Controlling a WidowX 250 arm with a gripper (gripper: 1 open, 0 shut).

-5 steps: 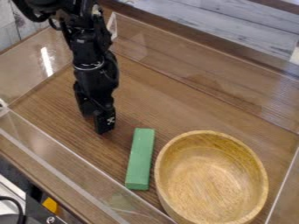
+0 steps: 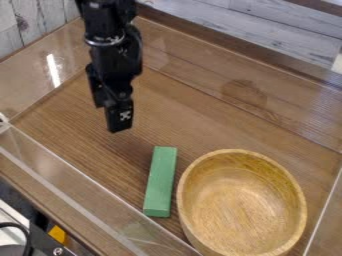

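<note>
The black gripper [image 2: 110,113] hangs over the wooden table at the upper left, open, with nothing visible between its fingers. Below and right of it a green rectangular block [image 2: 160,182] lies flat near the front. A round tan bowl [image 2: 241,167] sits at the front right, just right of the block, empty.
The wooden table [image 2: 227,90] is clear through the middle and back. A pale plank wall [image 2: 281,30] runs along the back. A clear edge panel borders the front left, with a cable below it.
The gripper has risen from lower over the table, moving up in the view. The block and bowl have not moved.
</note>
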